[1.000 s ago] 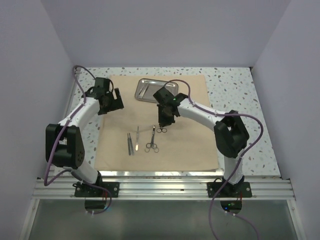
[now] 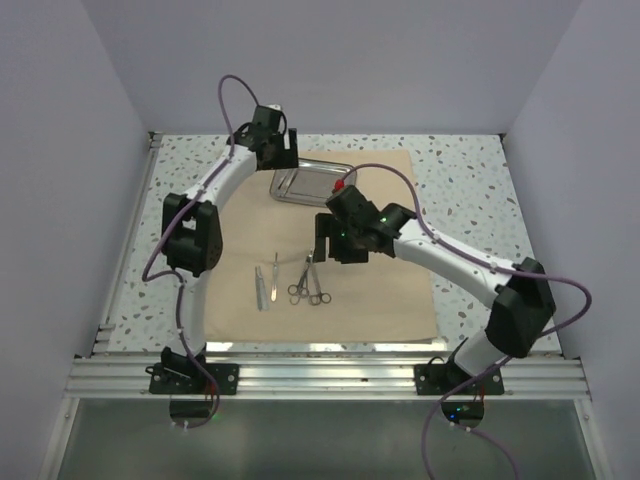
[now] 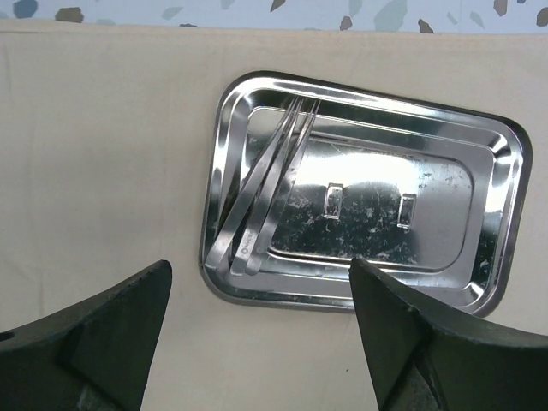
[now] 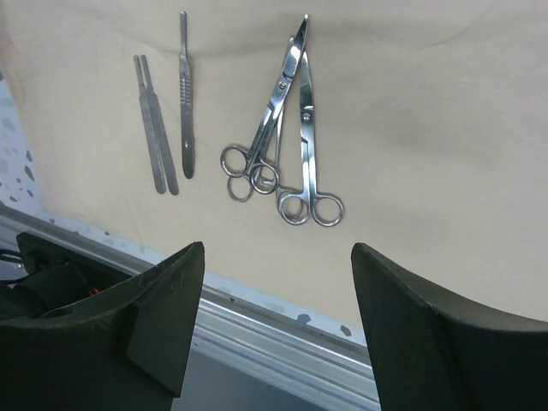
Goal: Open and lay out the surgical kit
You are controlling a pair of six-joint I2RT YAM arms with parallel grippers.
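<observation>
The metal tray lies on the far part of the beige cloth, several slim tweezers fanned against its left side. My left gripper is open over the tray's left end, nothing between its fingers. Near the middle of the cloth lie overlapping scissors and a second pair of looped scissors partly crossing another ringed instrument. To their left are three scalpel handles, two of them side by side. My right gripper stands open above and right of the scissors, apart from them and empty.
Beige cloth is bare at the front right and between tray and instruments. Speckled tabletop surrounds it, with metal rails along the front edge.
The left gripper has moved right and away to the tray. The right gripper carried scissors down beside the others, let go of them and shifted right.
</observation>
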